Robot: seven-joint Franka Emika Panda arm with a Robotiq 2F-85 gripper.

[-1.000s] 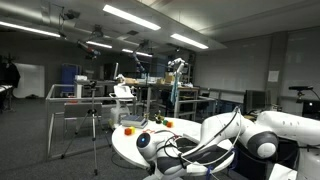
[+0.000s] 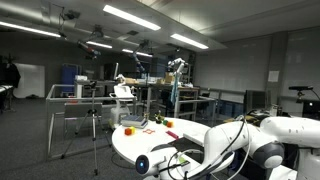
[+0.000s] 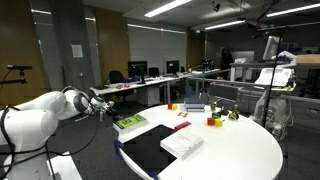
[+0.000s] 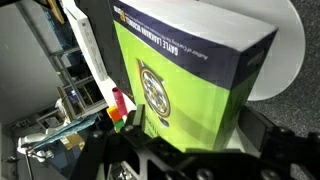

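A thick green book (image 4: pixel 185 85) with a dark spine fills the middle of the wrist view, a round emblem on its cover. My gripper stands open over one end of it, dark fingers (image 4: pixel 265 135) at either side. Whether they touch the book cannot be told. In exterior view 2 the book (image 3: pixel 130 123) lies near the table's far left edge, with the gripper (image 3: pixel 108 108) close beside it. In exterior view 1 the arm's dark-jointed wrist (image 2: pixel 150 161) is low, and its fingers are hard to make out.
On the white round table (image 3: pixel 245 160) are a black flat case (image 3: pixel 155 151), a white box (image 3: pixel 181 146), a red item (image 3: pixel 182 126) and small coloured blocks (image 3: pixel 215 122). Bare tabletop spans the right side. A tripod (image 2: pixel 94 120) stands beyond the table.
The arm has come down in exterior view 1. Its wrist sits lower than about a second ago, and the forearm has dropped too. Objects on the table look unmoved.
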